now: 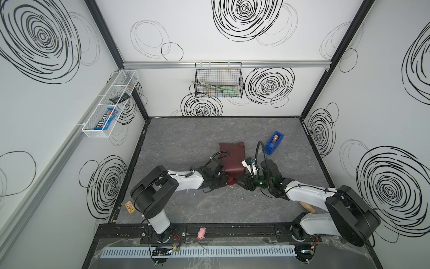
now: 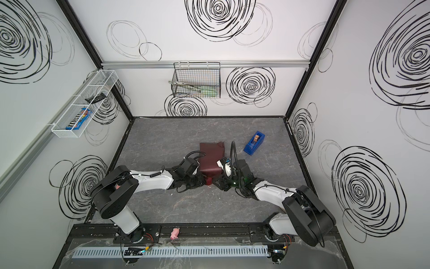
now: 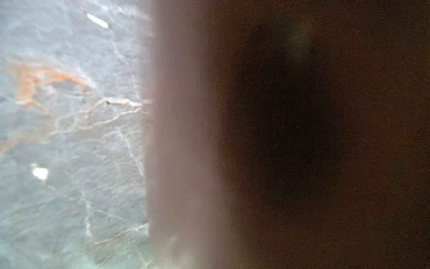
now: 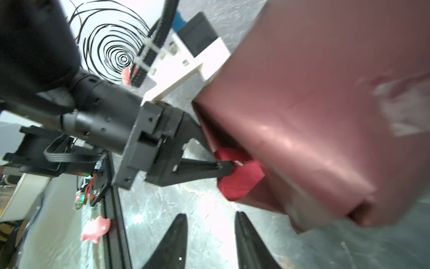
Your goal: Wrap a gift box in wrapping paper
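Note:
The box in dark red wrapping paper [image 1: 231, 154] lies mid-table, a folded red flap [image 4: 241, 179] at its near end. My left gripper [image 1: 226, 178] is at that flap; in the right wrist view its fingertips meet the red paper, and whether they grip it cannot be told. The left wrist view is mostly dark and blurred. My right gripper is open beside the near end, with only table showing between its fingers.
A blue tape dispenser [image 1: 274, 142] lies back right. A black wire basket [image 1: 219, 89] and a white rack [image 1: 103, 125] hang on the walls. The back left table is clear. A small pink pig [image 1: 201, 233] sits on the front edge.

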